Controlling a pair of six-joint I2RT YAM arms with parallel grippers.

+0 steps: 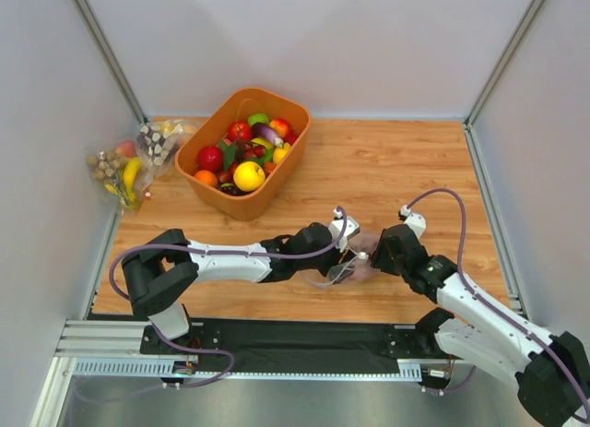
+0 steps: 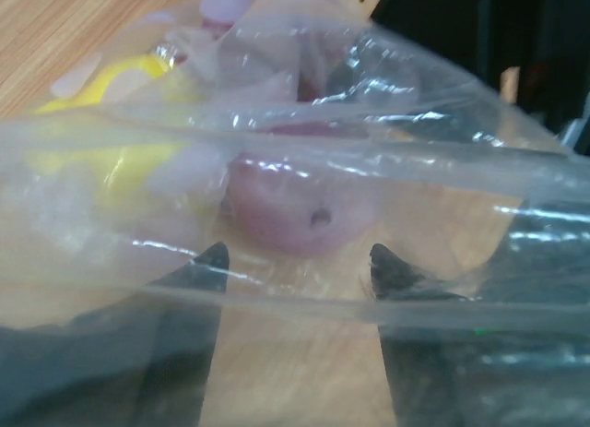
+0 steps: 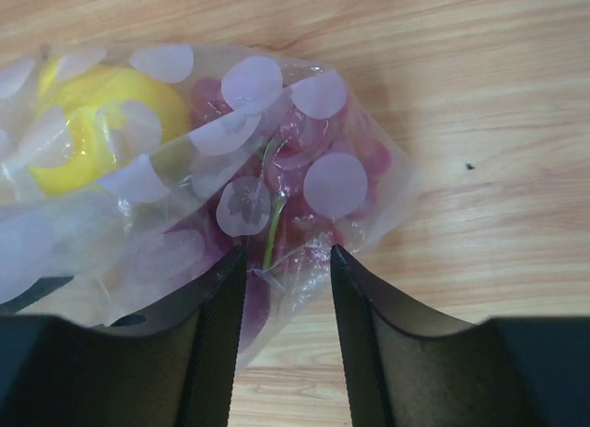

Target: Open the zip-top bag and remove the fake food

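A clear zip top bag (image 1: 364, 264) with white dots lies on the table between my two arms, partly hidden by them in the top view. Through its plastic I see a yellow fruit (image 3: 115, 123), red grape-like pieces (image 3: 309, 183) with a green stem, and a round pinkish fruit (image 2: 300, 201). My left gripper is open, with clear plastic film stretched in front of its fingers. Over the bag's closed-looking corner, my right gripper stands with its fingertips apart; whether plastic lies between them I cannot tell.
An orange bin (image 1: 263, 201) full of fake fruit stands at the back left. Bags of food (image 1: 122, 171) lean by the left wall. The table (image 1: 396, 169) is clear at the back right.
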